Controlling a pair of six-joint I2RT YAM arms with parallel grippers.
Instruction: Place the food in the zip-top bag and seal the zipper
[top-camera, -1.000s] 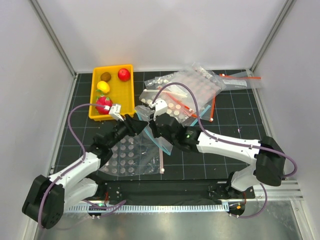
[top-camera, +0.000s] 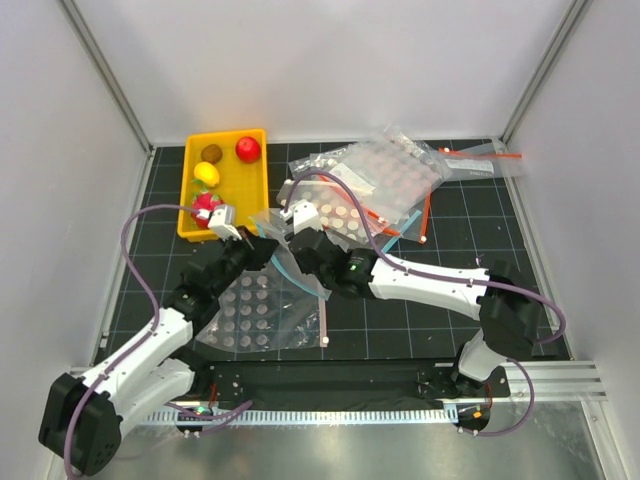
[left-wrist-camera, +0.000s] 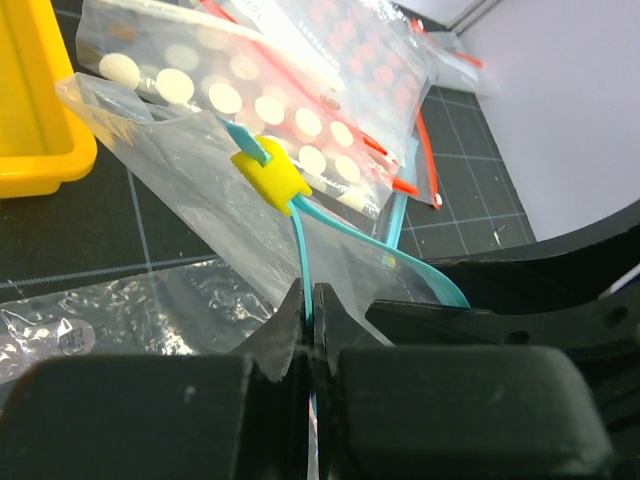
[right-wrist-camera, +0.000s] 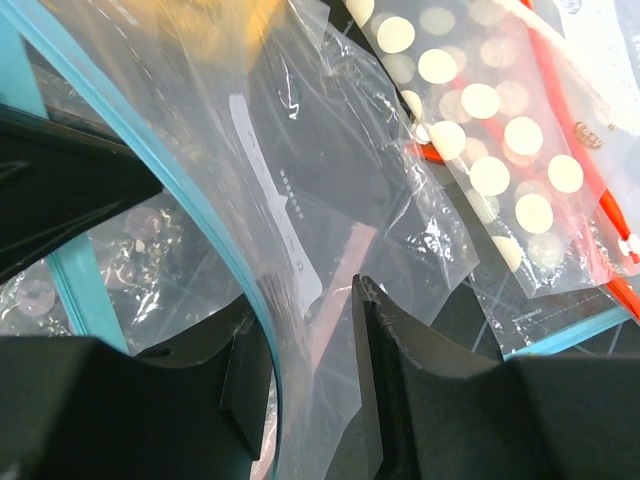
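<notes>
A clear zip top bag (right-wrist-camera: 340, 190) with a blue zip edge hangs between my two grippers. In the left wrist view, my left gripper is shut on one side of the blue edge, with a yellow slider (left-wrist-camera: 270, 178) above it. My right gripper stands open; the bag's other blue edge passes between its fingers, near the left one. The food lies in the yellow tray (top-camera: 243, 205): a brown item (top-camera: 211, 153), a yellow lemon (top-camera: 206, 174), a red tomato (top-camera: 248, 149) and a larger red fruit (top-camera: 208, 207).
Beneath the grippers, another clear bag with dots (top-camera: 250, 315) lies flat on the dark grid mat (top-camera: 390, 335). Several more bags (top-camera: 385, 175), some with red zips, overlap at the back. Bare mat (top-camera: 480, 225) shows on the right.
Both grippers have shifted slightly left, toward the tray, and the bag has moved with them. The food has not moved.
</notes>
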